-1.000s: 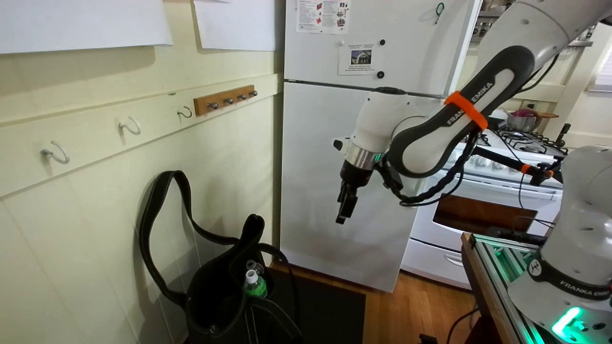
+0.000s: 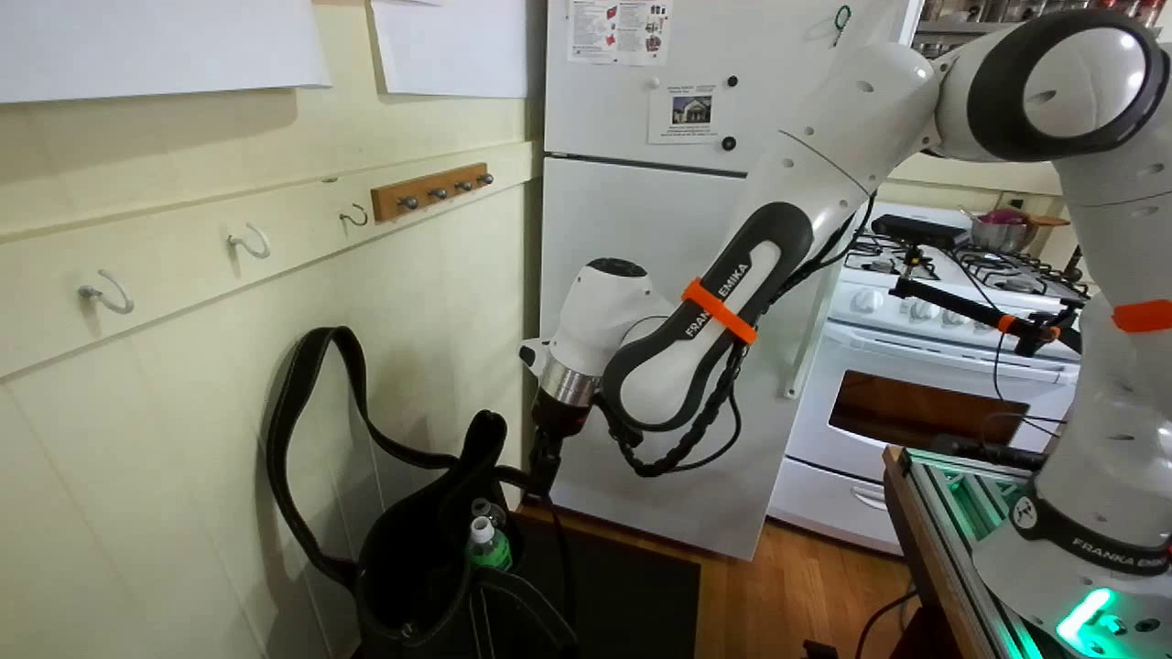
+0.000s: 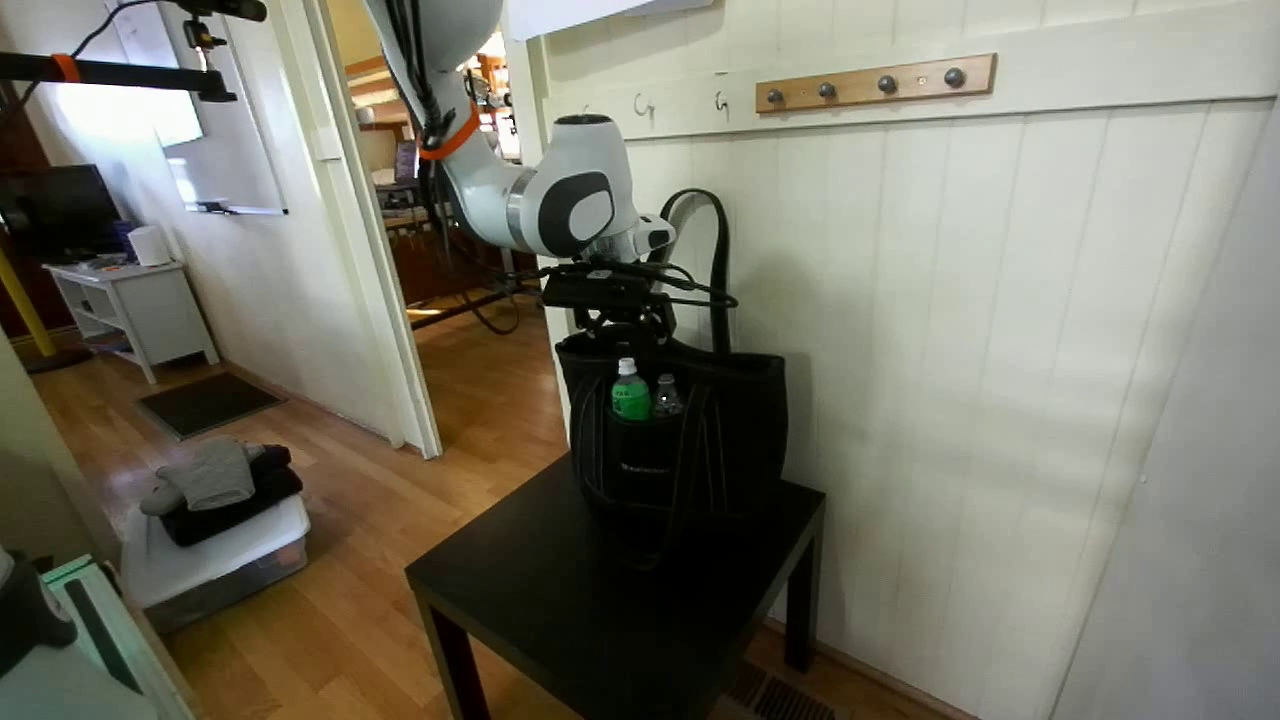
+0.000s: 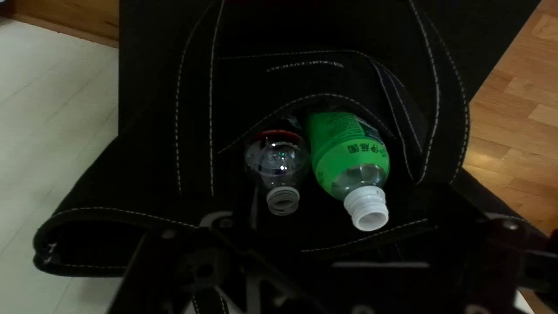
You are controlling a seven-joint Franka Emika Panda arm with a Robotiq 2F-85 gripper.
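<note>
A black tote bag (image 3: 738,420) stands upright on a dark table (image 3: 516,576) against the wall. From its outer pocket poke a green-labelled bottle (image 4: 350,151) with a white neck and a clear bottle (image 4: 277,162); both look uncapped in the wrist view, and their lower parts are hidden. My gripper (image 2: 543,470) hangs just above the bag's pocket side, pointing down. In the wrist view its dark fingers are spread wide at the lower left and right, and the bottle necks show between them, apart from the fingers.
One bag strap (image 2: 287,439) arches up against the wall, and another handle loops near my gripper. A white fridge (image 2: 659,329) stands beyond the table. Bare tabletop shows in front of the bag.
My arm has swung left and down, from in front of the fridge to just above the bag. The bag and bottles have not visibly moved.
</note>
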